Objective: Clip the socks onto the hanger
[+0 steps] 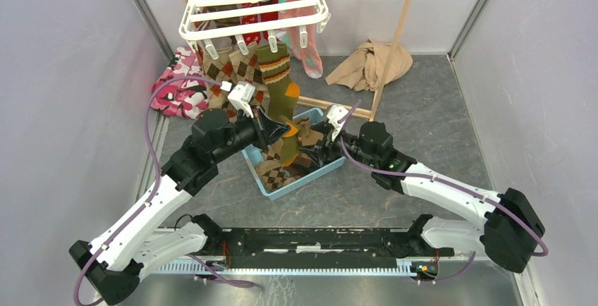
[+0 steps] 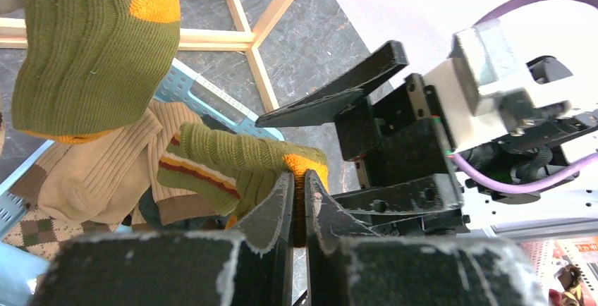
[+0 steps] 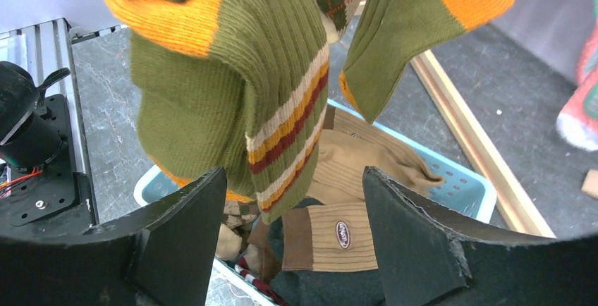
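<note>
My left gripper (image 1: 282, 131) is shut on an olive sock with orange heel and striped cuff (image 2: 226, 154), held over the blue bin. In the right wrist view this sock (image 3: 285, 151) dangles toward the open fingers of my right gripper, which stand either side of its cuff, apparently not closed on it. Another olive sock (image 1: 273, 73) hangs from the white clip hanger (image 1: 254, 11), beside argyle, red and pink socks.
The blue bin (image 1: 296, 187) below holds brown, argyle and dark socks. A wooden frame (image 1: 388, 66) stands behind it, with a tan cloth (image 1: 363, 66) on the floor and pink camouflage fabric (image 1: 173, 91) at the left.
</note>
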